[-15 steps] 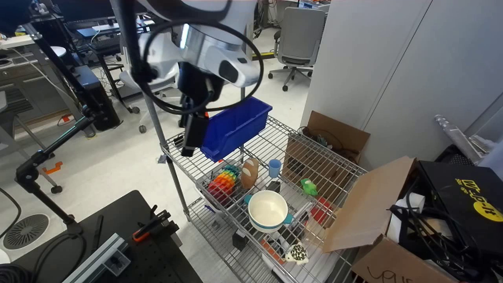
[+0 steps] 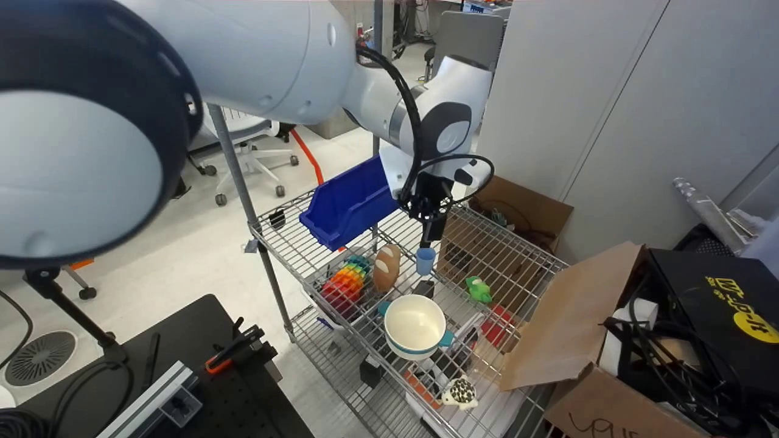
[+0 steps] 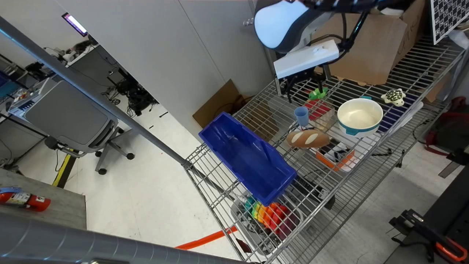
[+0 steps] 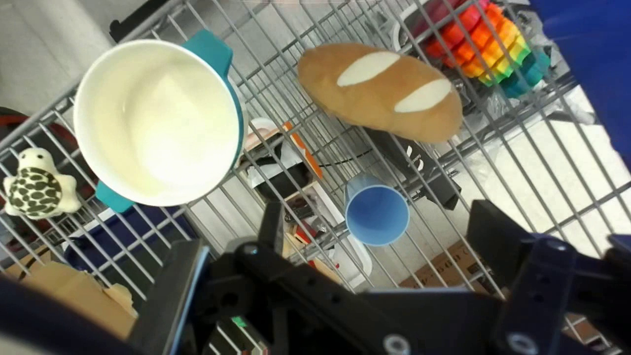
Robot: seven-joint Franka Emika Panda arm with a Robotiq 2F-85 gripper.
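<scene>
My gripper is open, its black fingers spread on either side of the blue cup (image 4: 378,216) in the wrist view, with nothing held. The second exterior view shows the gripper (image 3: 306,90) above and slightly behind the cup (image 3: 301,116). The cup stands upright on the wire rack. Close by lies a brown bread loaf (image 4: 381,91) with pale slashes. A cream pot (image 4: 157,124) with teal handles sits farther right in the second exterior view, beside a spotted toy turtle (image 4: 39,186). A green toy (image 3: 318,93) lies partly behind the gripper.
A blue bin (image 3: 246,154) rests at one end of the rack (image 3: 211,193). An open cardboard box (image 2: 577,321) borders the opposite end. Rainbow-coloured items (image 4: 485,44) and other goods show below through the wires. Bare wire surrounds much of the cup.
The arm has swung right in the first exterior view, from in front of the blue bin to above the cup. The cup, loaf, pot and turtle look unmoved.
</scene>
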